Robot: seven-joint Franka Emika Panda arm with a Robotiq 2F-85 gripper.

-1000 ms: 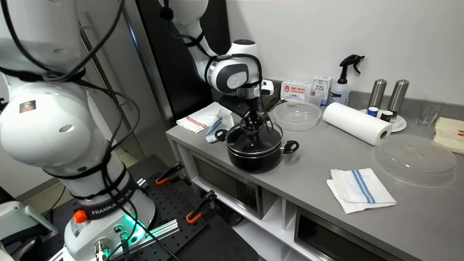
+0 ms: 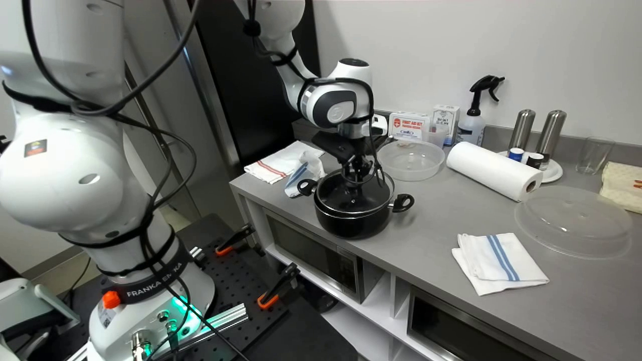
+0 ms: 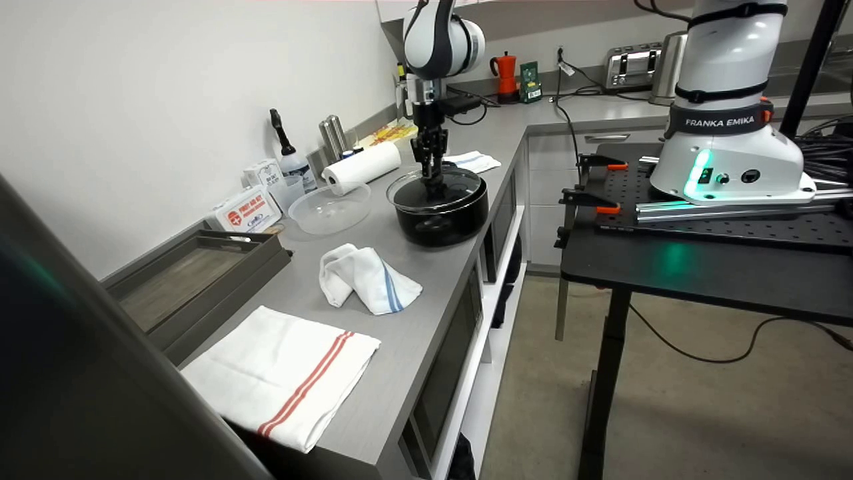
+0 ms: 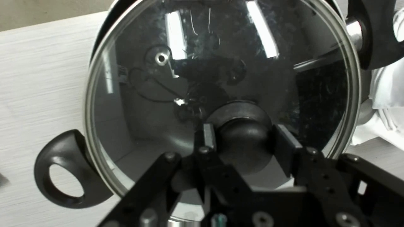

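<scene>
A black two-handled pot point(image 2: 352, 225) stands near the front edge of the counter, its glass lid point(image 4: 151, 106) over the top. In the wrist view, the lid's round black knob point(image 4: 244, 147) lies between the fingers of my gripper, which is shut on it. Exterior view 2 shows my gripper point(image 3: 432, 180) pointing straight down at the middle of the lid point(image 3: 460, 184). The lid looks a little off-centre over the pot; whether it rests on the rim or is slightly raised, I cannot tell.
Behind the pot is a clear plastic bowl point(image 2: 412, 161), with a paper towel roll point(image 2: 493, 170) to its right. A crumpled cloth point(image 3: 368, 276) lies close to the pot. A folded blue-striped towel point(image 2: 499, 262) lies farther right, with bare counter point(image 2: 430, 222) between.
My arm and gripper have shifted a little to the right in exterior view 1. The lid has moved slightly the same way, while the pot stays in place.
</scene>
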